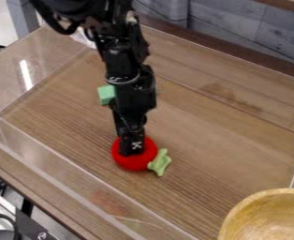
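My black gripper (131,144) reaches down from the top of the camera view onto a red round object (132,161) with a green top (161,161), like a tomato or pepper, on the wooden table. The fingertips are at the red object's upper part; whether they are closed on it is hard to tell. A small green block (106,94) lies behind the arm, partly hidden by it.
A pale yellow bowl (269,217) sits at the bottom right corner. The table (218,112) is clear on the right and at the left. A grey panelled wall runs along the back right.
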